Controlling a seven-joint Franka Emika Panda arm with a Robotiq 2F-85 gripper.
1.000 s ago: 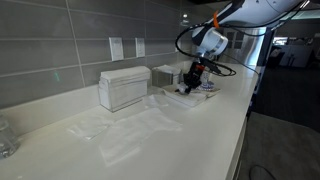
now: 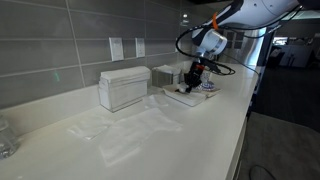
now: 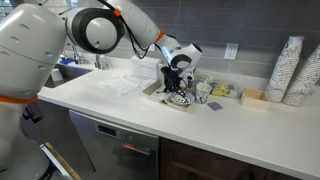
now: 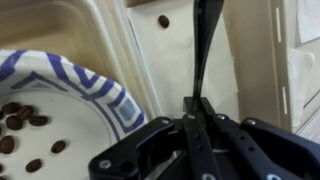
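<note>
In the wrist view my gripper is shut on a long black utensil (image 4: 206,42), whose shaft runs away from the fingers toward the top edge. Its far end is out of frame. Left of it lies a white paper plate or bowl (image 4: 80,122) with a blue patterned rim, holding several dark brown beans (image 4: 38,121). One lone bean (image 4: 164,21) rests on the pale flat surface (image 4: 180,62) beside the utensil. From outside, the gripper (image 3: 178,86) hangs low over the tray area near the back wall; what it holds is too small to make out there.
A white stack of paper napkins in a holder stands against the tiled wall. Right of the tray are a patterned cup (image 3: 203,92), a snack bag (image 3: 221,89) and a wooden box (image 3: 254,103). Clear plastic wrap (image 2: 130,137) lies on the counter; its front strip is clear.
</note>
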